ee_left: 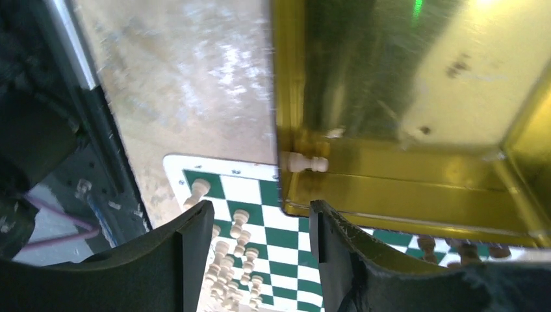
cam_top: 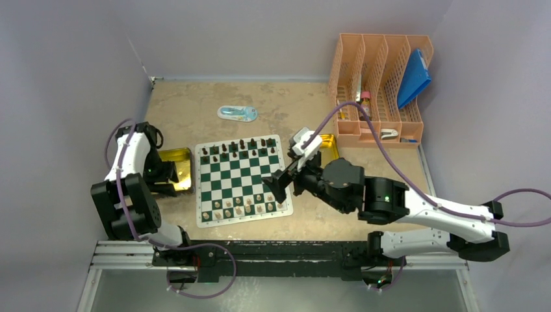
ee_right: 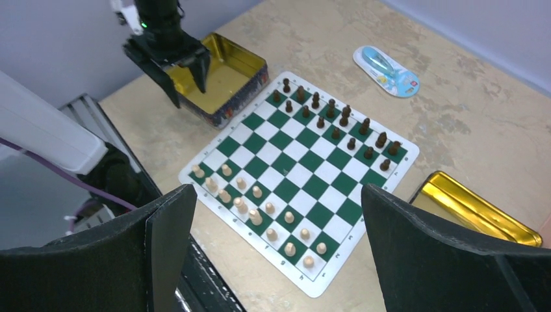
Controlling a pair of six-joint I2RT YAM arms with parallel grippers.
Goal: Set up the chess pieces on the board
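Note:
The chessboard (cam_top: pixel 237 175) has dark pieces along the far side and light pieces (ee_right: pixel 255 217) along the near side. My left gripper hangs over the gold tray (cam_top: pixel 181 168) left of the board; its fingers are apart with nothing held. A single light piece (ee_left: pixel 310 163) lies on its side against the tray's inner wall in the left wrist view. My right gripper is open and empty, hanging above the board's right side, its fingers framing the board in the right wrist view.
A second gold tray (ee_right: pixel 497 218) sits right of the board, partly hidden by my right arm. A blue-packaged item (cam_top: pixel 237 113) lies behind the board; an orange organizer (cam_top: pixel 349 65) stands at back right. The back-left table is clear.

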